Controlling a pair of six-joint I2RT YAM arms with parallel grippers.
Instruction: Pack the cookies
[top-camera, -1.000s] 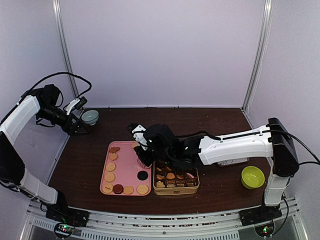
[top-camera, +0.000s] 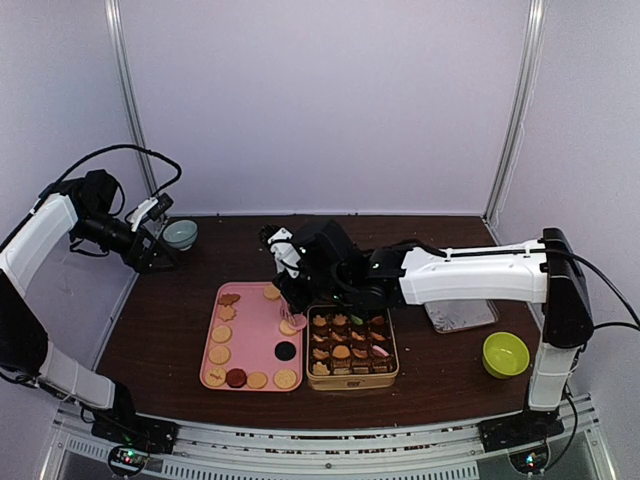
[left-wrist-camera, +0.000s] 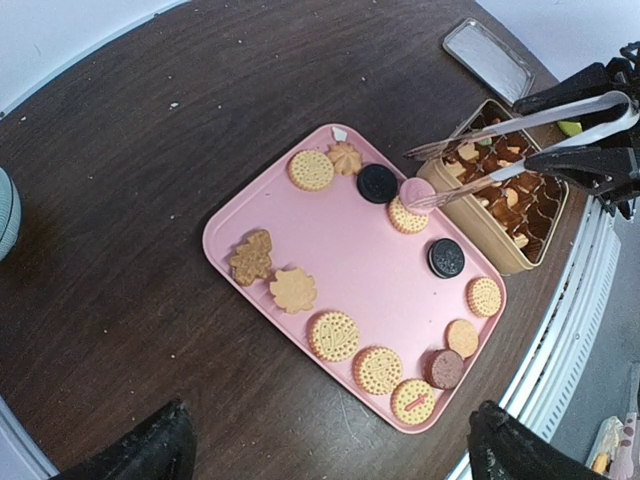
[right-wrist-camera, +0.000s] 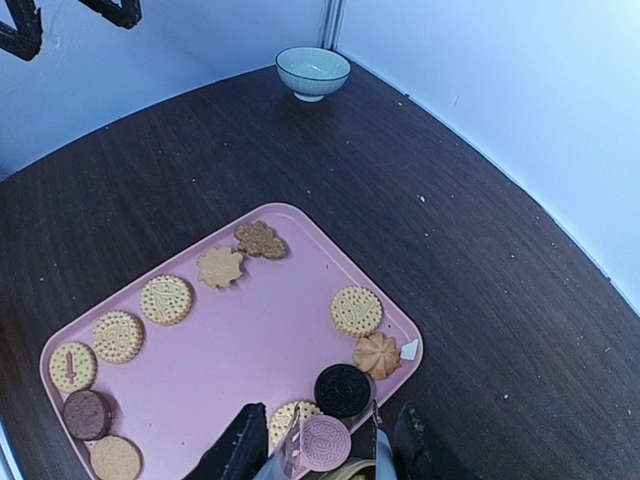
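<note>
A pink tray holds round, flower and tree-shaped cookies, some dark. Right of it sits a cookie box with compartments, many filled. My right gripper reaches over the tray's box-side edge, its fingers part open around a pink round cookie, which lies next to a black cookie and on or against a cream cookie; whether it is held I cannot tell. My left gripper hangs open at the left, away from the tray, nothing between its fingers.
A pale blue bowl stands at the back left, a green bowl at the right, and a silver tray behind it. The wood table is otherwise clear behind and left of the pink tray.
The right arm has risen slightly and shifted a little toward the back since a second ago. The left arm has stayed still.
</note>
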